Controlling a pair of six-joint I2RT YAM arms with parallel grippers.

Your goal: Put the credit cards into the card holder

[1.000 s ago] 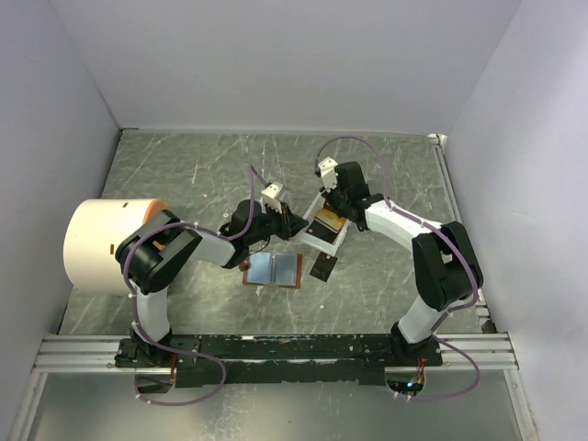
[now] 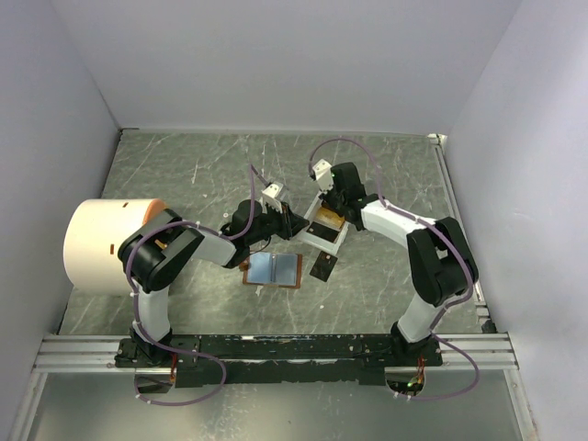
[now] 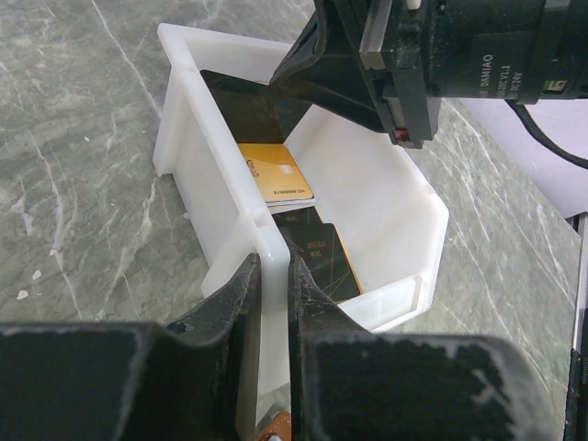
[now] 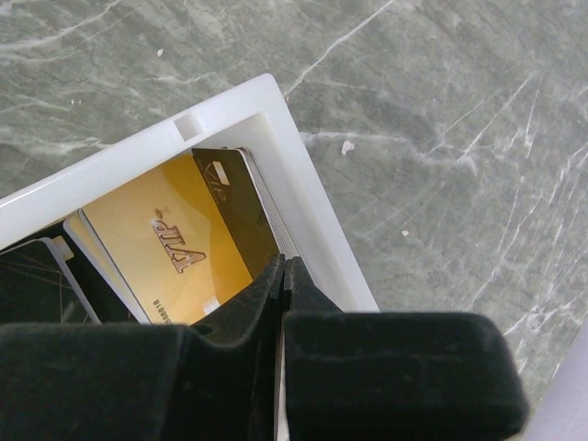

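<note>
In the left wrist view, a white open box (image 3: 225, 142) holds bank-type cards: a yellow card (image 3: 276, 170), a black card (image 3: 317, 248) and a dark card (image 3: 241, 106) at the far end. My left gripper is shut on the box's near wall, one finger on each side of it. Inside the far end, my right gripper is shut with no card visible between its fingers. Its tips are at the edge of the dark VIP card (image 4: 223, 188), which rests beside the yellow card (image 4: 165, 241) along the box's end wall.
Nearer the robot base lie an open brown-edged wallet-like holder (image 2: 273, 269) with pale panels and a black flat piece (image 2: 323, 266), which may be a card. A large white roll (image 2: 101, 246) stands at the left. Marble table around the box is mostly clear.
The right gripper has shifted slightly left, towards the box's far end, over the last second. The left arm and the box have stayed put.
</note>
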